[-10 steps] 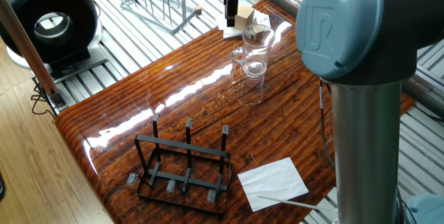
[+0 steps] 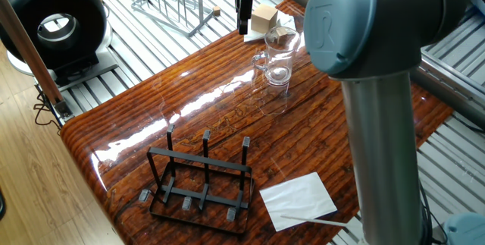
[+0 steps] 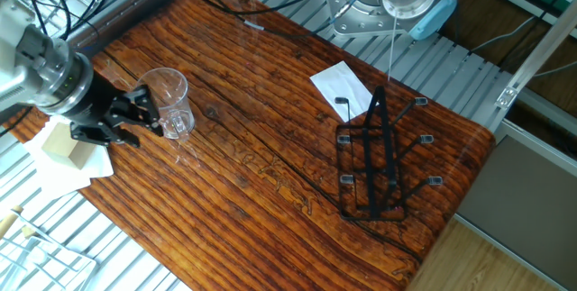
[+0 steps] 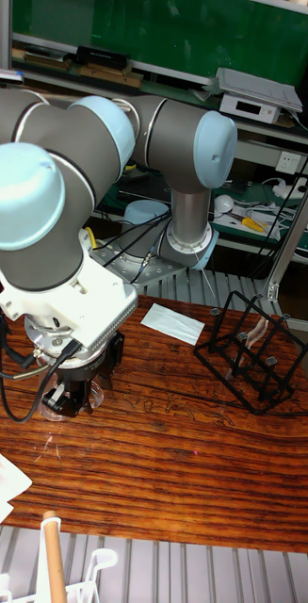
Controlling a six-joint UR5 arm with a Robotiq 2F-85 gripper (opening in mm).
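A clear glass mug [image 2: 279, 73] stands upright near the far end of the wooden table, its handle toward the left in exterior view 1. My gripper [image 3: 144, 135] is beside the mug [image 3: 178, 120] in exterior view 2, its fingers apart and nothing visible between them. In exterior view 3 the black fingers [image 4: 68, 402] cover much of the mug; whether they touch it cannot be told. Toward the opposite end sits a black wire rack [image 2: 203, 197] with upright prongs, empty of cups.
A white sheet [image 2: 298, 201] lies beside the rack, with a thin stick across its edge. Past the mug, a cardboard box [image 2: 264, 19] rests on white paper. A white wire rack [image 4: 85, 578] stands off the table. Mid-table is clear.
In exterior view 1 my gripper has shifted slightly left, and the arm's blue-capped joint has also swung left. The mug, rack and sheet have stayed put.
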